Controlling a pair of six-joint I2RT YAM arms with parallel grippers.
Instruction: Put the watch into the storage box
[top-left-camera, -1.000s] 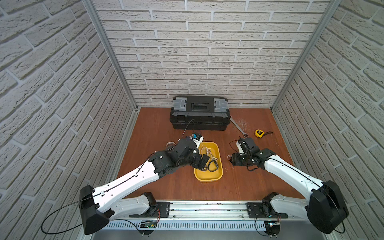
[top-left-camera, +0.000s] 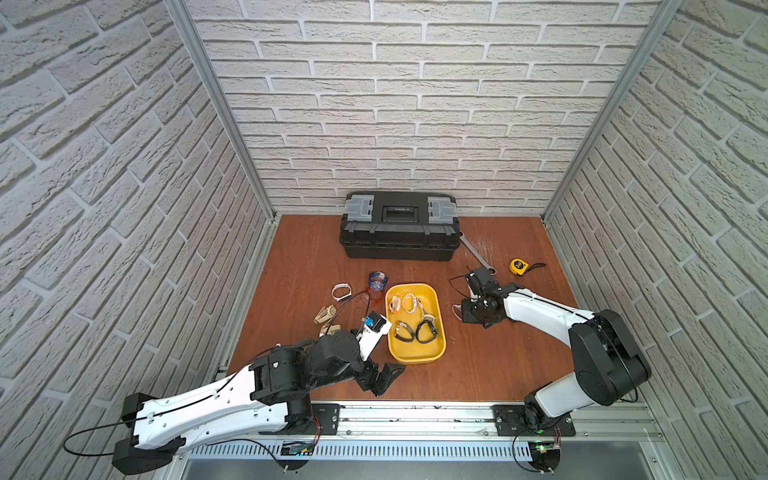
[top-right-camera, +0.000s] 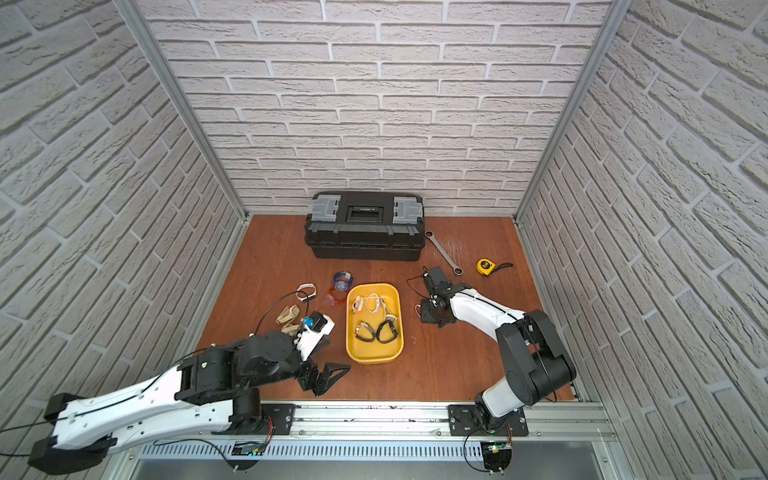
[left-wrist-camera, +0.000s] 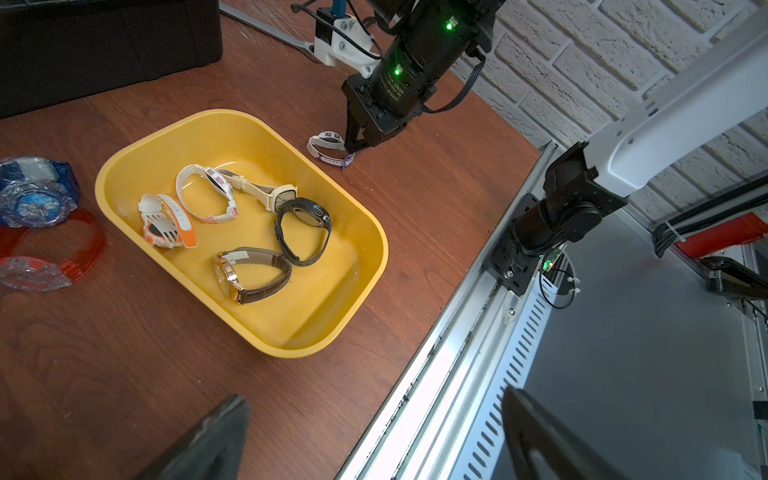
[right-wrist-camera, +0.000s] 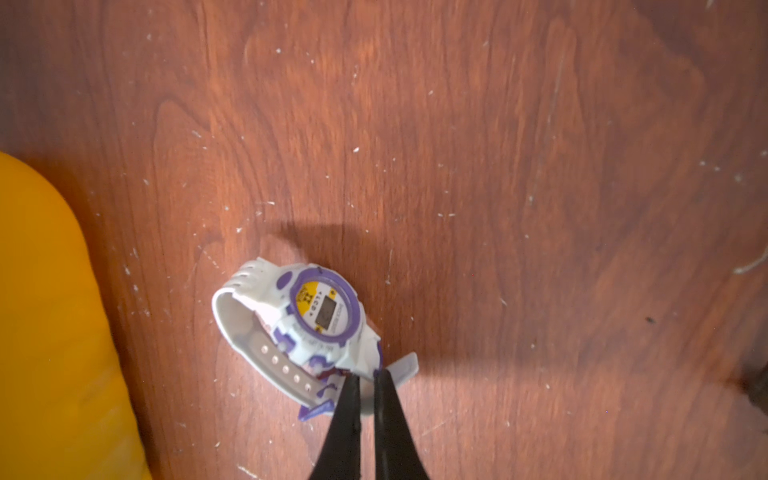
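Observation:
The yellow storage box (left-wrist-camera: 312, 328) holds several watches. A white and purple watch (right-wrist-camera: 324, 312) lies on the wood right of it. My right gripper is shut, its fingertips at the watch's lower strap; whether any strap is between them is unclear. My left gripper stands open in front of the box, nothing between its fingers. Other watches, among them a red one (left-wrist-camera: 76, 248) and a blue one (left-wrist-camera: 36, 196), lie left of the box.
A black toolbox (top-left-camera: 398, 240) stands at the back, with a wrench (top-right-camera: 444, 252) and a yellow tape measure (top-right-camera: 485, 266) to its right. The wood at front right is mostly clear.
My left gripper has drawn back from over the box towards the front left. My right arm has shifted a little towards the watch on the right.

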